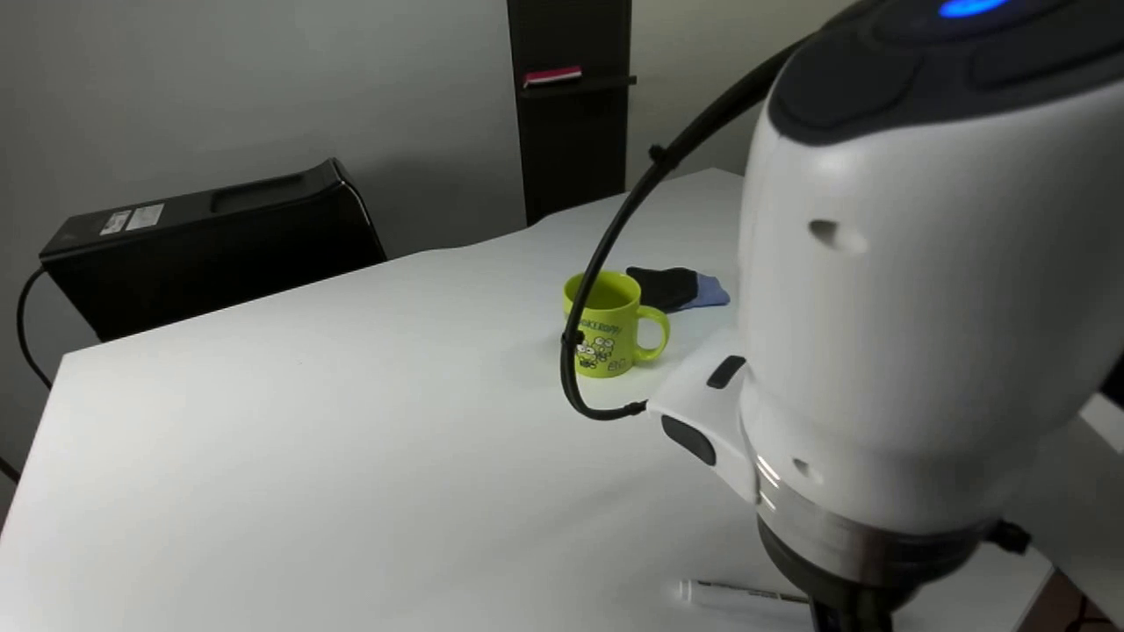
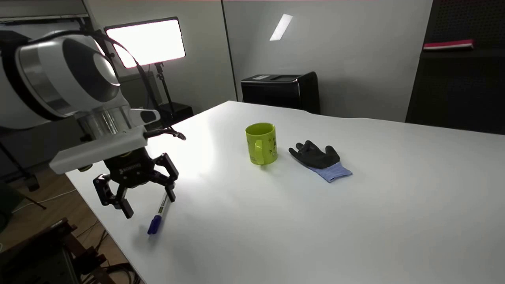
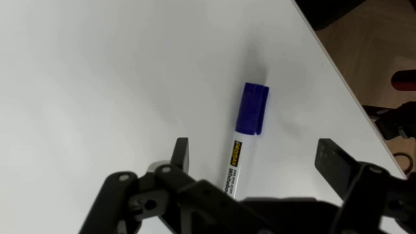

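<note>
A whiteboard marker (image 3: 249,113) with a blue cap and white barrel lies on the white table, near its edge. In the wrist view the marker's cap end shows between my two spread fingers, and its other end is hidden under the gripper body. My gripper (image 2: 150,208) stands open just above the marker in the second exterior view, apart from the table, with nothing held between its fingers. In the first exterior view only the white barrel of the marker (image 1: 738,596) shows, the arm covering the cap.
A green mug (image 2: 261,144) stands upright further in on the table. Beside it lies a black and blue glove (image 2: 319,158). The table edge (image 3: 351,91) runs close to the marker, with floor beyond. Much of the table (image 2: 378,213) is bare.
</note>
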